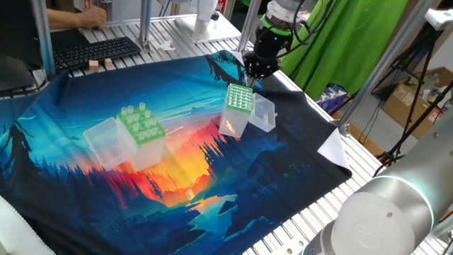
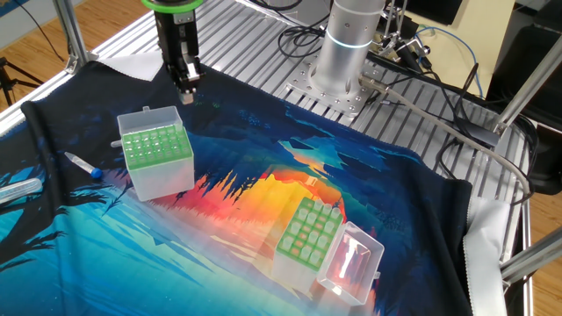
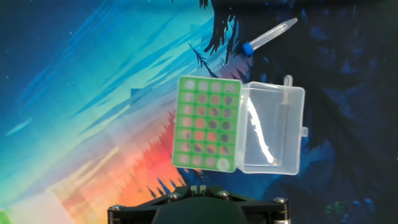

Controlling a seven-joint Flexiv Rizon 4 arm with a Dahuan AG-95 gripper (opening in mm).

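A clear box with a green grid top [image 3: 207,124] and its lid [image 3: 273,127] folded open lies below my gripper in the wrist view. Most grid holes look empty; a whitish round piece sits in one corner hole. Beyond it rests a clear tube with a blue cap [image 3: 248,48], flat on the cloth. My gripper appears shut, its tips close together with nothing visible between them. In exterior view 2 the gripper [image 2: 186,95] hangs above the cloth, behind that box [image 2: 158,171]. A second green-topped box [image 2: 307,235] holds several clear tubes and also stands open.
A dark, colourful cloth [image 1: 205,227] covers the table, with bare room between the boxes and around them. Another slim clear object [image 2: 19,190] lies at the left edge of exterior view 2. A keyboard [image 1: 95,53] and a person's hand [image 1: 90,18] are at the far side.
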